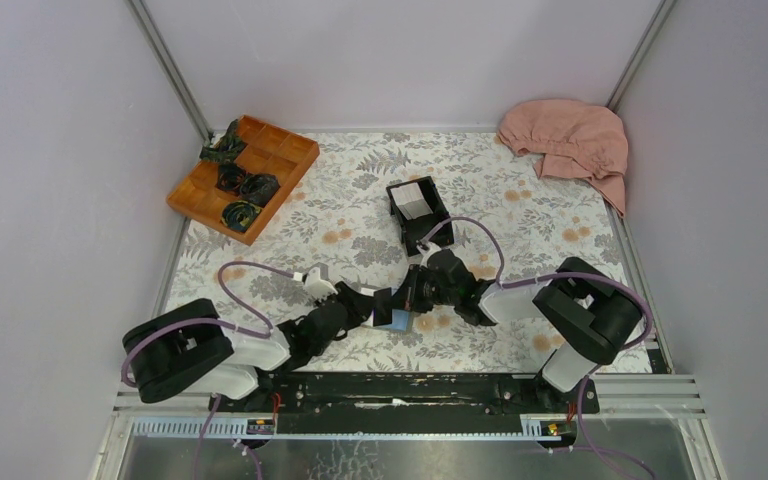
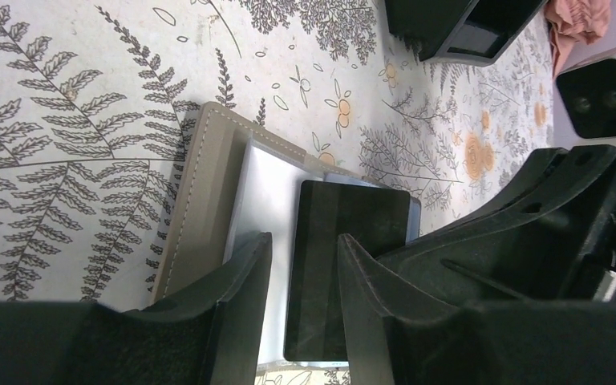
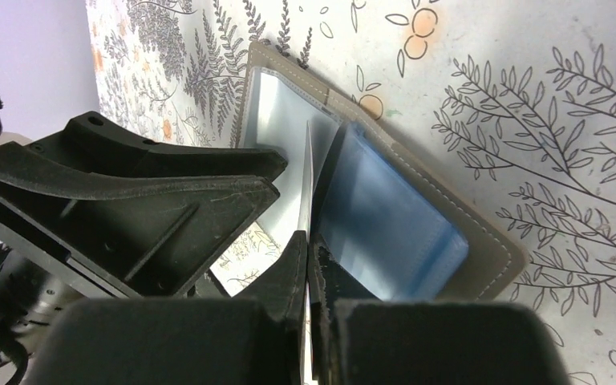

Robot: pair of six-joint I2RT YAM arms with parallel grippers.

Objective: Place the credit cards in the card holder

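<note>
The card holder point(image 3: 481, 249) lies open on the table, a grey-beige cover with clear sleeves, white on one side and blue point(image 3: 385, 216) on the other. A thin black sheet point(image 2: 353, 216), a card or a page, rises from its middle; which of the two I cannot tell. My right gripper is shut on this sheet, which shows edge-on between its fingertips. On the white side, my left gripper stands partly open over the holder, nothing visibly held. Its fingers point(image 3: 208, 188) are close to the sheet in the right wrist view.
Behind the holder stands a black box point(image 1: 445, 232) with white contents point(image 1: 410, 200). An orange compartment tray point(image 1: 288, 150) with dark coiled bundles is at the back left, a pink cloth point(image 1: 570, 140) at the back right. Between tray and black box the patterned table is free.
</note>
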